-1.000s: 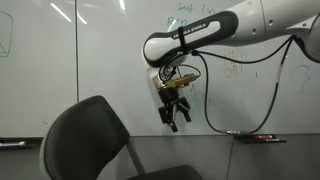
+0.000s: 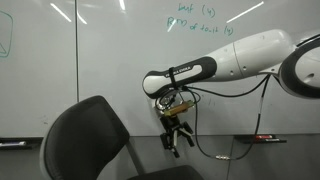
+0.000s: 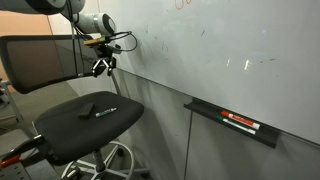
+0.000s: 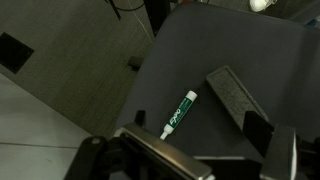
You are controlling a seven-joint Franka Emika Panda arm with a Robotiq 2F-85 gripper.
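Note:
A green-and-white marker [image 4: 178,114] lies on the dark seat of a chair [image 4: 172,72], and a dark eraser-like block [image 4: 234,94] rests to its right. Both also show on the seat in exterior view 2, the marker [image 3: 106,112] beside the block [image 3: 87,110]. Above the seat, my gripper [image 2: 182,148] points downward with its fingers spread apart and nothing visible between them. In the wrist view the marker appears in the gap between the fingers, clearly below them on the seat.
The chair's backrest [image 2: 88,140] stands close to the arm. A whiteboard [image 3: 235,60] spans the wall behind, with a dark tray [image 3: 232,122] holding several markers. Bare carpet [image 4: 95,65] lies beside the seat.
The arm has come down over the last second, bringing my gripper lower towards the chair seat. The chair has not moved.

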